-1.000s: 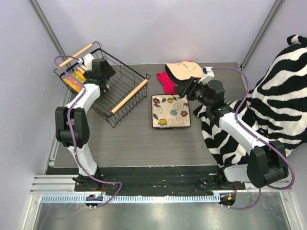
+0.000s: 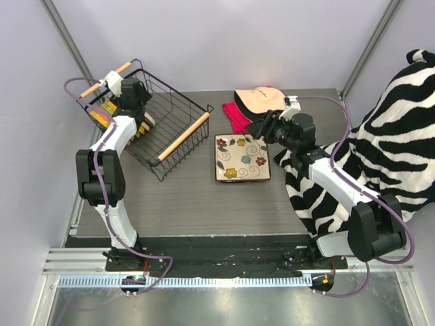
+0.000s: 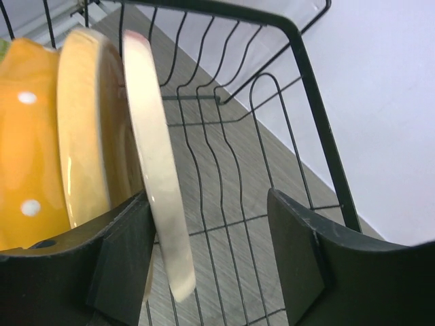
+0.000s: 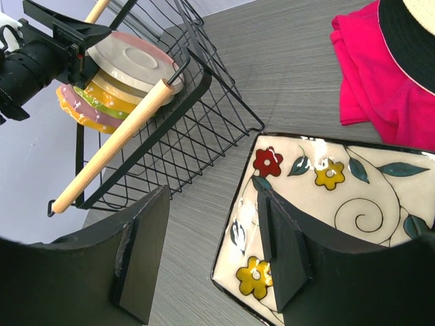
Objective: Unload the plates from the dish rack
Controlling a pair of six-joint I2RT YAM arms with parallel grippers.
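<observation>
In the dish rack (image 2: 183, 140) on the left, several plates stand on edge, yellow, pink and cream; the outermost plate (image 3: 155, 170) has a pale rim. My left gripper (image 2: 136, 95) is down in the rack at these plates, open, one finger against or beside that outermost rim and the other over bare wire. A square flowered plate (image 2: 231, 149) (image 4: 319, 210) lies on the table. My right gripper (image 2: 262, 128) hangs open above that plate's back right corner, with nothing between its fingers.
A red cloth (image 4: 367, 81) and a beige cap (image 2: 255, 100) lie behind the flowered plate. A zebra-striped fabric (image 2: 380, 136) fills the right side. The table (image 2: 177, 210) is clear in front of the rack.
My left gripper has shifted slightly toward the left within the rack, uncovering more of the cream plate rim in the top view. The right arm has barely moved.
</observation>
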